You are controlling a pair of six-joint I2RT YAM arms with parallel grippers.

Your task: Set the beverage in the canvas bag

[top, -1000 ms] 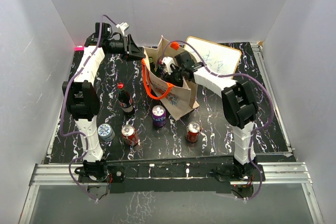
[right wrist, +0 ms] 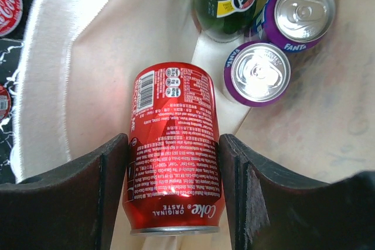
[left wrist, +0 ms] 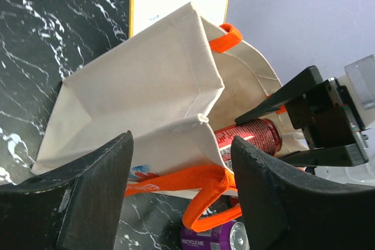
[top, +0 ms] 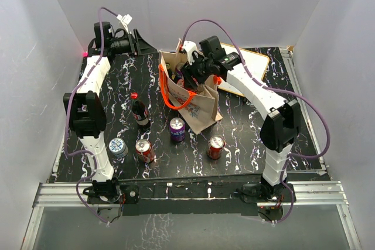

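Observation:
The canvas bag stands open at the table's centre, orange straps visible. Inside, in the right wrist view, are a green bottle, two purple Fanta cans and a red Coke can between the fingers of my right gripper; whether they grip it is unclear. My left gripper is open, empty, outside the bag at upper left. Outside the bag stand a Coke bottle, a purple can, two red cans and a pale lidded can.
A whiteboard lies behind and right of the bag. Grey walls enclose the table on the back and sides. Bare marble is free at the front right.
My left gripper has moved up and left, away from the bag's rim. My right arm has shifted up and outward, its gripper still at the bag's mouth.

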